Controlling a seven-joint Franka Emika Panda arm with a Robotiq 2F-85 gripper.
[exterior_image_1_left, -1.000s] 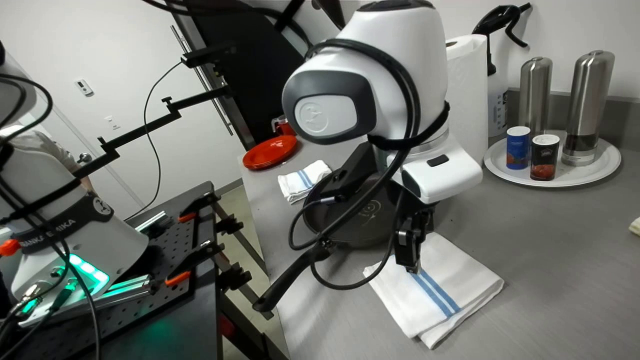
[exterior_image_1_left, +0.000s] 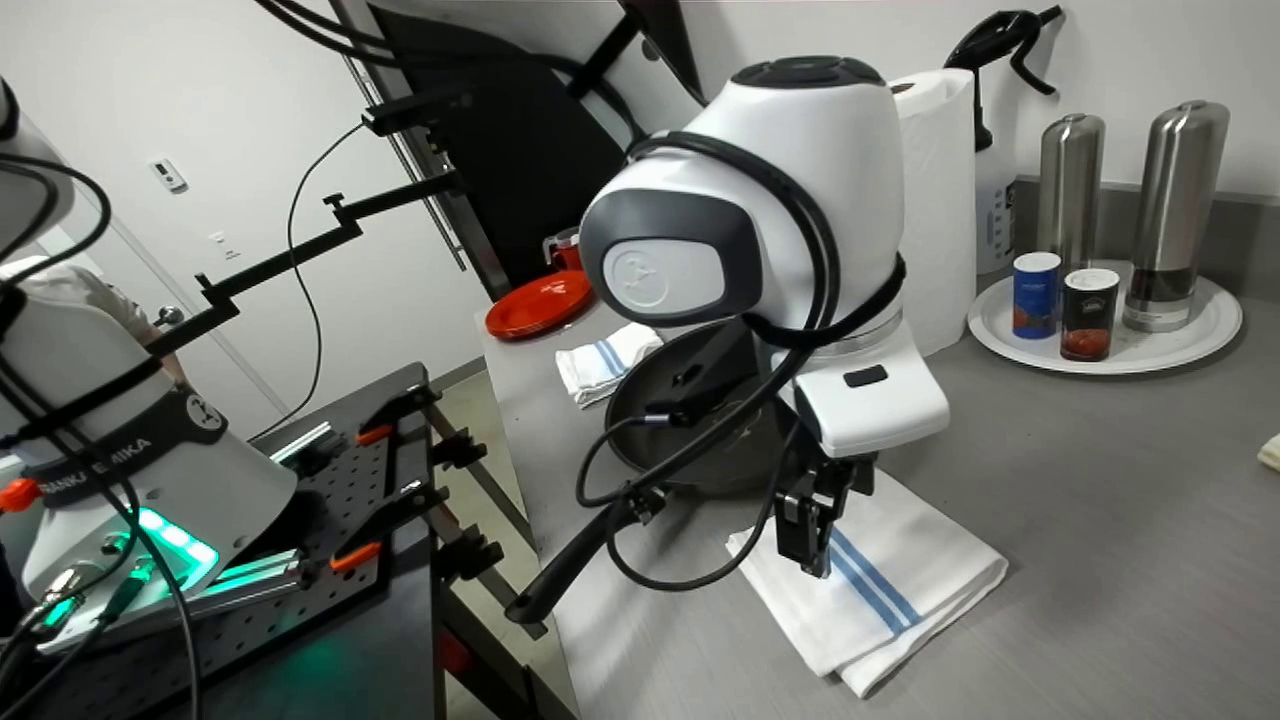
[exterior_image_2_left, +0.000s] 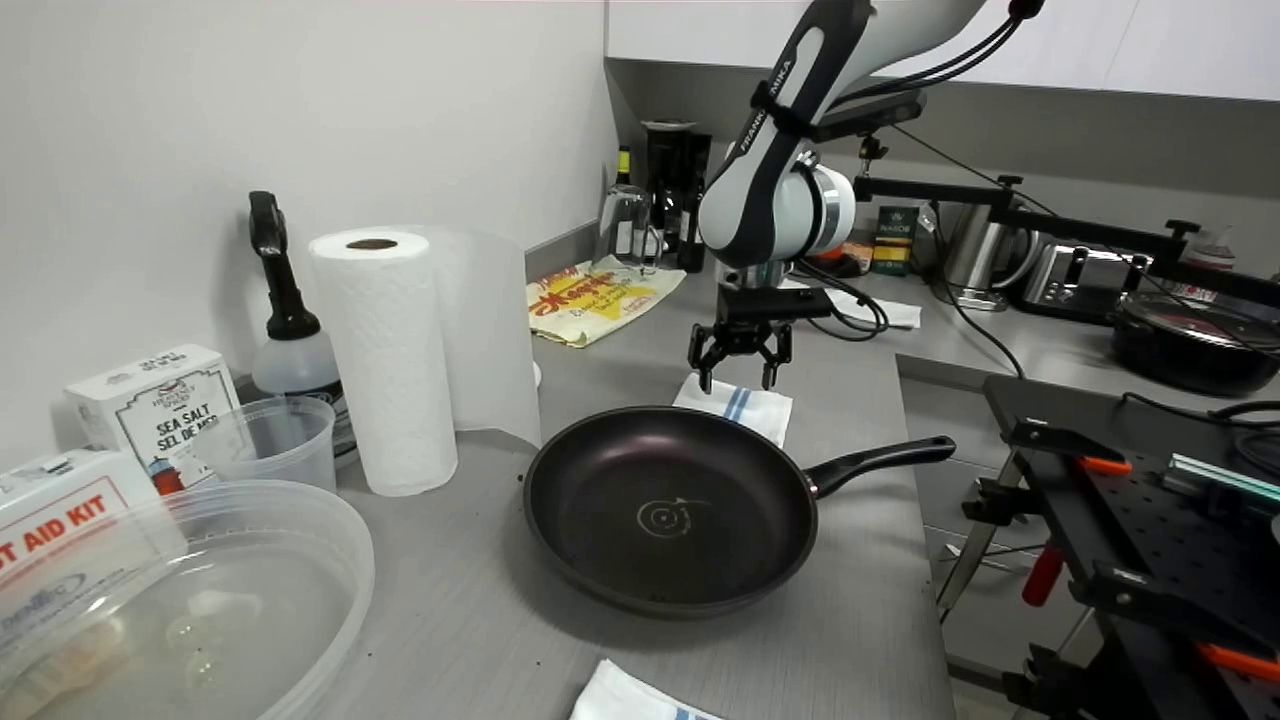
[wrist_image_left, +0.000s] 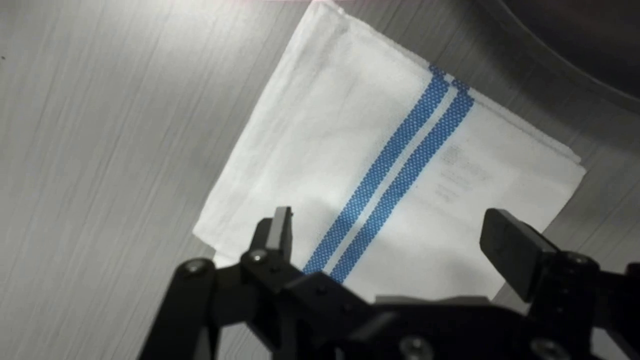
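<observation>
A folded white towel with two blue stripes (wrist_image_left: 336, 138) lies flat on the grey counter, filling much of the wrist view. My gripper is above it, open, its fingers spread apart and nothing held between them. In exterior view 1 the gripper (exterior_image_1_left: 825, 522) hangs over the end of the towel (exterior_image_1_left: 930, 582) nearer the pan. Exterior view 2 has the gripper (exterior_image_2_left: 740, 360) above the towel (exterior_image_2_left: 753, 410), which is partly hidden behind the pan. Whether the fingertips touch the cloth, I cannot tell.
A black frying pan (exterior_image_2_left: 672, 516) stands close beside the towel, its handle (exterior_image_2_left: 882, 462) pointing to the counter's edge. A second striped towel (exterior_image_1_left: 608, 360) lies beyond the pan. The paper towel roll (exterior_image_2_left: 384, 360) stands by the wall. Shakers and mills share a white plate (exterior_image_1_left: 1104, 350). Counter right of the towel is clear.
Over the last second the arm has come down and tilted slightly, bringing the gripper lower toward the towel. Towel and pan have stayed in place.
</observation>
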